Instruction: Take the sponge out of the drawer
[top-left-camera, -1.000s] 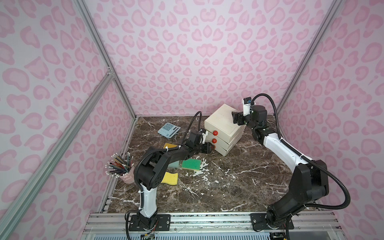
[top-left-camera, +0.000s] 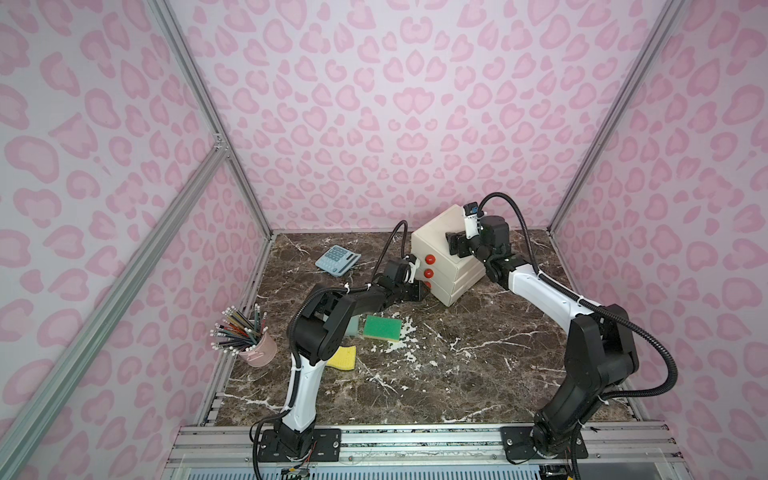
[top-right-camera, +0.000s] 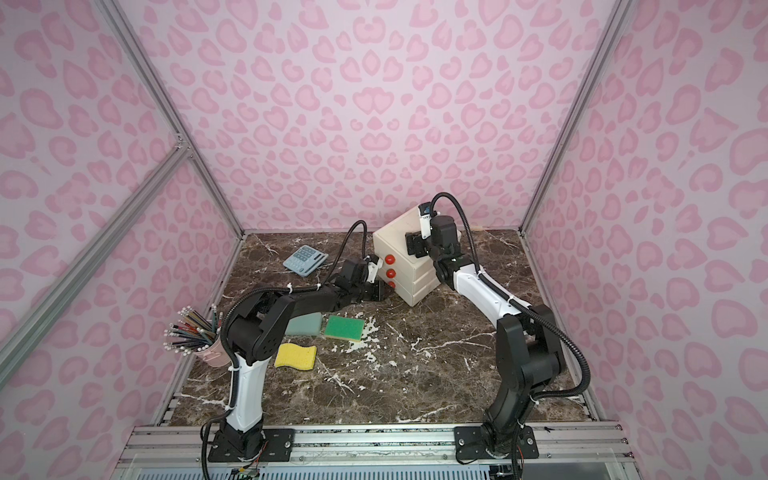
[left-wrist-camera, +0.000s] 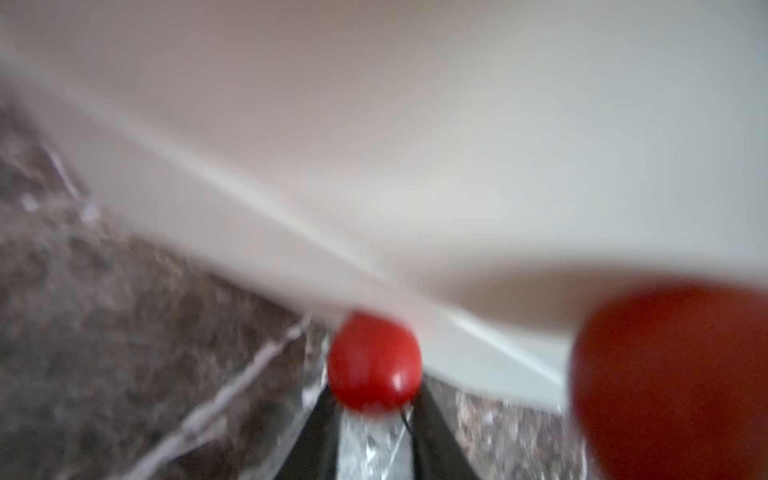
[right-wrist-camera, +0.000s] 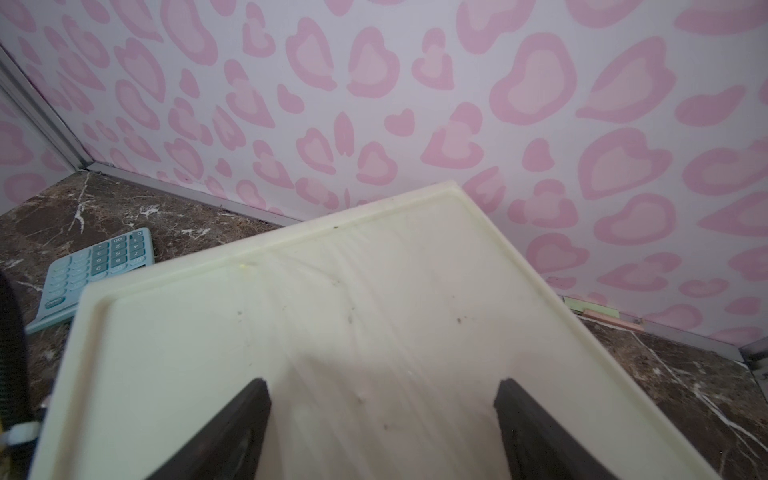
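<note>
A cream cabinet (top-left-camera: 441, 237) with red knobs stands at the back, its drawers looking closed; no sponge shows inside it. My left gripper (top-left-camera: 421, 291) is low at its front, by the bottom knob (left-wrist-camera: 374, 364). In the left wrist view the left fingers (left-wrist-camera: 318, 444) stand part open, their tips partly hidden by that knob; whether they touch it I cannot tell. Another red knob (left-wrist-camera: 676, 384) looms close at the right. My right gripper is open over the cabinet's top, nothing between its fingers; contact with the top is unclear.
A green sponge (top-right-camera: 345, 328), a yellow sponge (top-right-camera: 296, 357) and a pale green piece (top-right-camera: 304, 324) lie on the table. A calculator (top-left-camera: 337, 260) sits at the back left, a pink pen cup (top-left-camera: 260, 352) at far left. The front right is clear.
My right gripper has moved left and further over the cabinet's top. The left gripper has shifted slightly right, toward the bottom knob. The cabinet has moved back a little and its front looks more tilted.
</note>
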